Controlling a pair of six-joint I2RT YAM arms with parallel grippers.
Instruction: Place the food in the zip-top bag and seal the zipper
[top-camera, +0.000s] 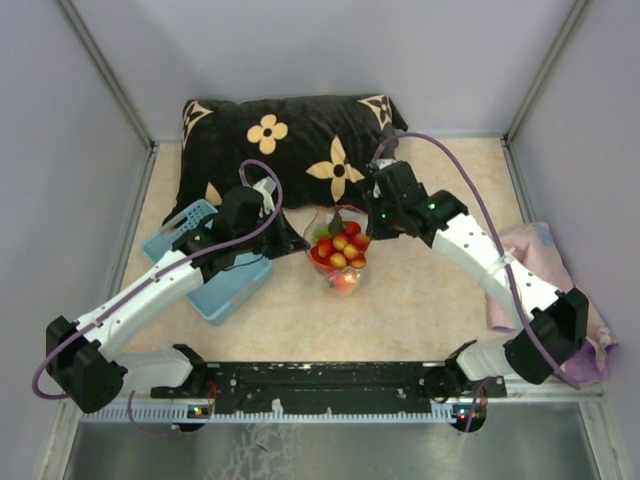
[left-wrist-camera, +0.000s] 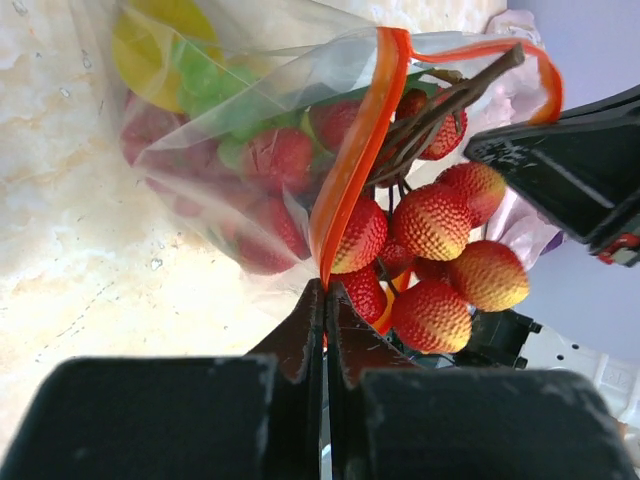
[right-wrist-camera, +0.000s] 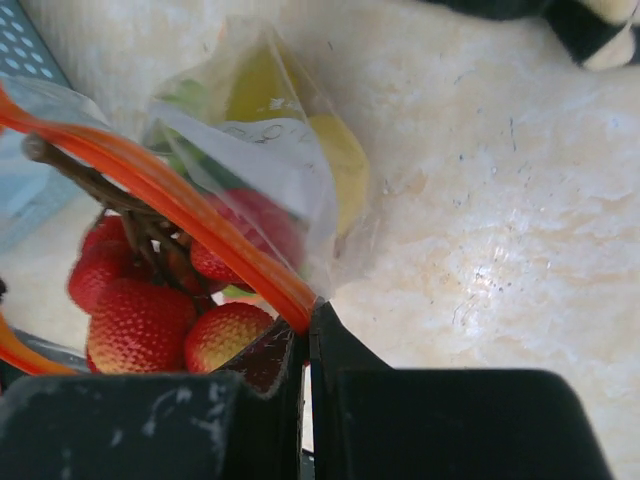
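The clear zip bag (top-camera: 340, 275) lies mid-table, holding red lychee-like fruit (left-wrist-camera: 430, 220), strawberries, a dark stem bundle, green grapes and yellow pieces. Its orange zipper rim gapes open. My left gripper (top-camera: 302, 245) is shut on the rim at the bag's left side; in the left wrist view the orange strip (left-wrist-camera: 353, 160) runs into the fingertips (left-wrist-camera: 322, 290). My right gripper (top-camera: 371, 225) is shut on the opposite rim, with the orange strip (right-wrist-camera: 240, 250) entering its fingertips (right-wrist-camera: 308, 315) in the right wrist view.
A blue plastic container (top-camera: 225, 295) stands left of the bag under my left arm. A black flowered cushion (top-camera: 285, 150) lies at the back. A pink cloth (top-camera: 540, 260) lies at the right. The table front is clear.
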